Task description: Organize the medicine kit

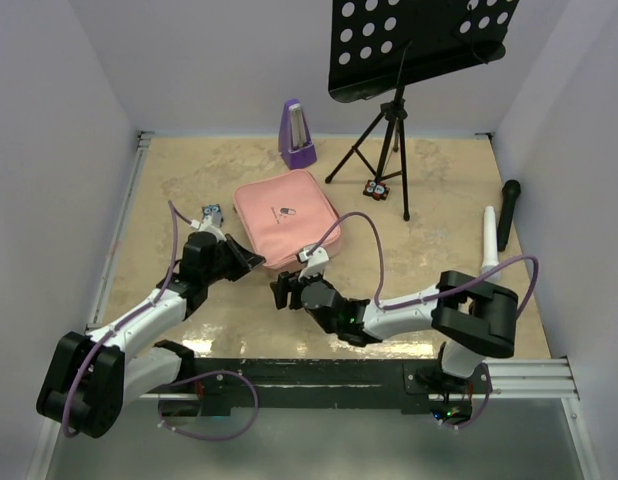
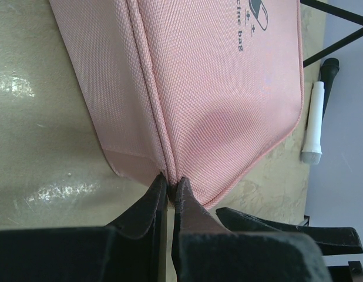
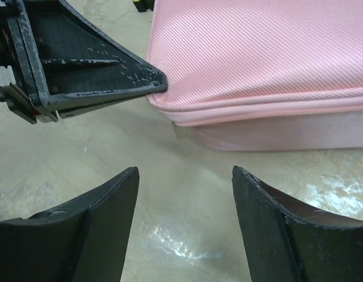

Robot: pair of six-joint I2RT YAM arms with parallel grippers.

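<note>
The pink medicine bag lies mid-table, its printed face up in the top view. My left gripper is shut on the bag's front corner and seam, which fills the lower middle of the left wrist view. In the right wrist view the bag shows from low at the side, with the left gripper's tip at its corner. My right gripper stands open just in front of the bag's front edge, a little apart from it, nothing between its fingers.
A purple metronome stands behind the bag, a black stand at back right with a small object at its foot. A white microphone and a black one lie at the right edge. A small device sits left of the bag.
</note>
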